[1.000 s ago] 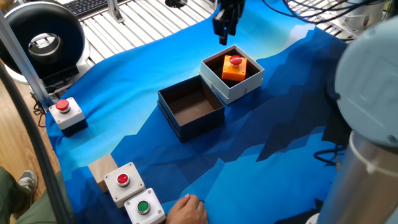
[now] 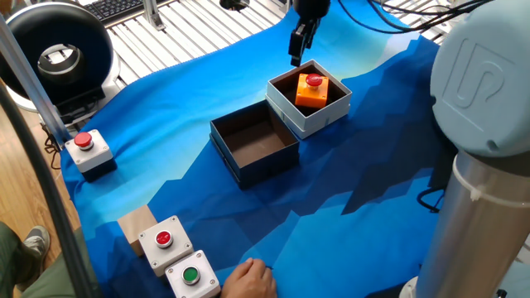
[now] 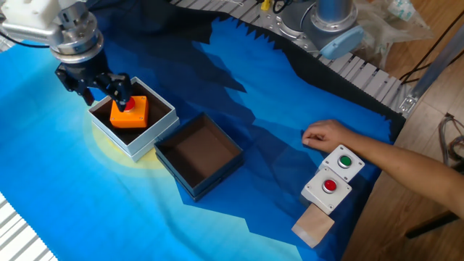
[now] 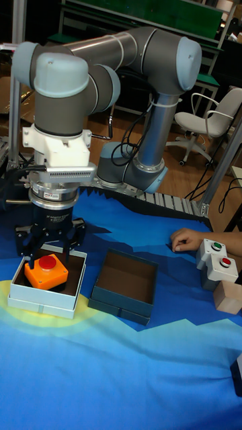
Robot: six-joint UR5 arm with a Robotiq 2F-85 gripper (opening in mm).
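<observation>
An orange box with a red push button (image 2: 311,91) sits in a light grey-white open box (image 3: 154,135) with a dark inside. In exterior view 3 the orange box (image 4: 46,272) looks slightly tilted against the box's interior. My black gripper (image 4: 48,247) hangs pointing down just above it, fingers spread on either side with nothing held. From exterior view 2, the gripper (image 3: 106,100) overlaps the far part of the light box, one finger close to the red button. Whether any finger touches the orange box cannot be told. A dark, empty open box (image 2: 254,142) stands against the light box.
A white-and-black box with a red button (image 2: 85,151) stands at the left edge in exterior view 1. Near a person's hand (image 2: 249,280) are a red-button box (image 2: 166,245), a green-button box (image 2: 192,276) and a wooden block (image 2: 137,228). The blue cloth between is clear.
My gripper has come slightly lower over the light box, and the arm has shifted left in exterior view 1. The boxes and the orange button box have stayed put.
</observation>
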